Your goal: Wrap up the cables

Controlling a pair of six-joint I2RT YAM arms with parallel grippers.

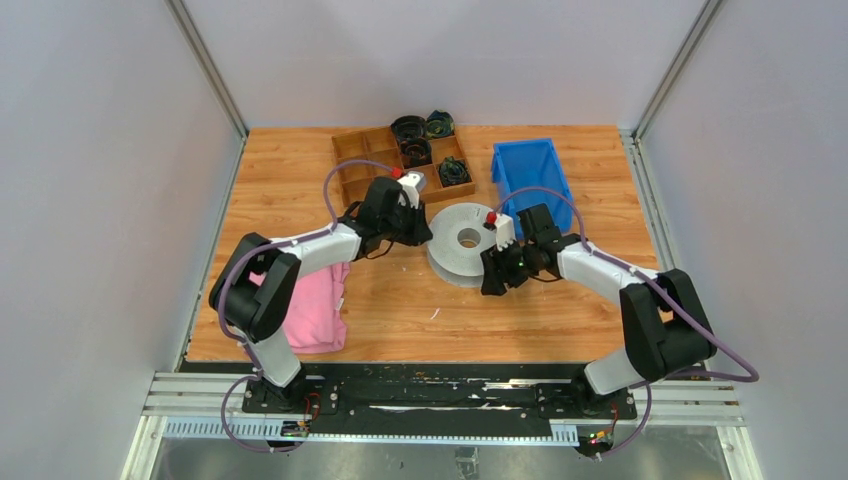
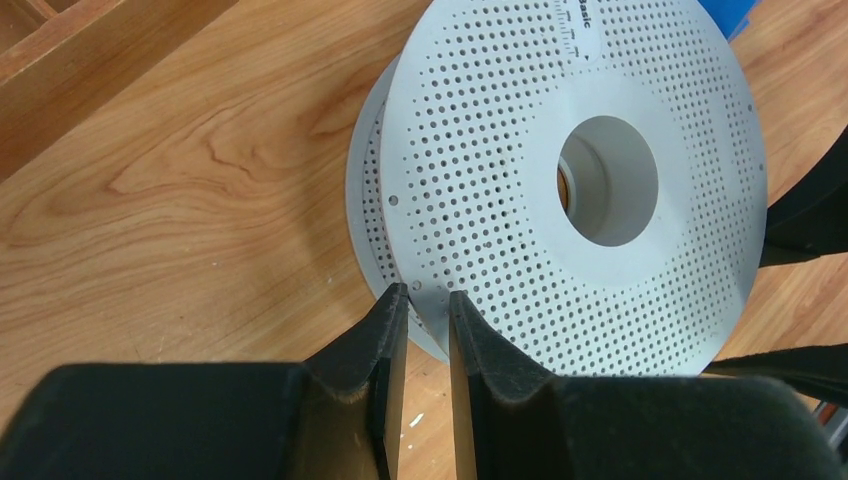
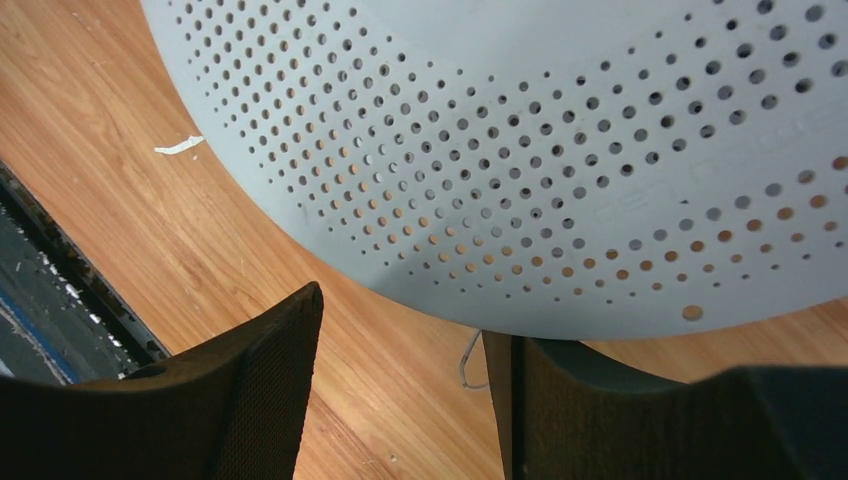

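A pale grey spool (image 1: 450, 232) with perforated flanges and a round centre hole lies in the middle of the table, its upper flange (image 2: 480, 180) offset from the lower one. My left gripper (image 1: 428, 238) is at the spool's left side, shut on the upper flange's edge, which passes between its fingertips. At the spool's front right, my right gripper stands open, with only bare table showing between its fingers. One right finger (image 3: 505, 400) reaches under the flange edge. A thin grey loop (image 3: 466, 368) shows beside that finger; what it belongs to is unclear.
Behind stands a wooden divided tray (image 1: 364, 150) with several dark coils (image 1: 453, 171) in it. A blue bin (image 1: 527, 160) is at the back right, a pink cloth (image 1: 315, 310) at the front left. One white scrap (image 1: 435, 313) lies on the clear front table.
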